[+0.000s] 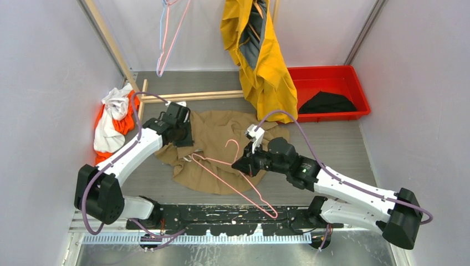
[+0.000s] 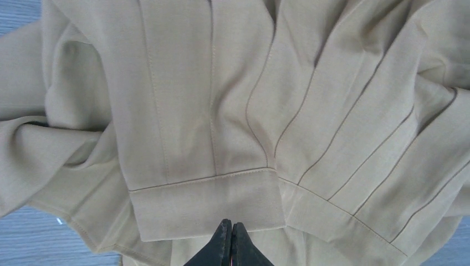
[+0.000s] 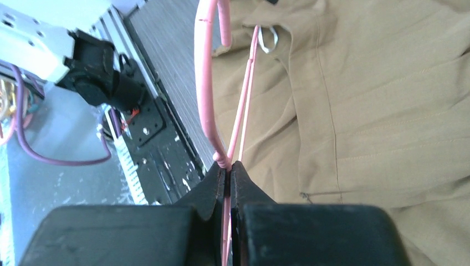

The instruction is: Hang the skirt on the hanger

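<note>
The tan skirt lies spread and rumpled on the grey floor under both arms; its pleats and a straight band fill the left wrist view. A pink wire hanger is over the skirt in the top view, its far left end by a fold of cloth. My right gripper is shut on the hanger near its hook, which rises close to the camera in the right wrist view. My left gripper points down above the skirt, shut, with nothing showing between its fingers.
A red bin with dark cloth sits at back right. A yellow garment and pink and blue hangers hang at the back. White and orange clothes lie at left, beside a wooden rack.
</note>
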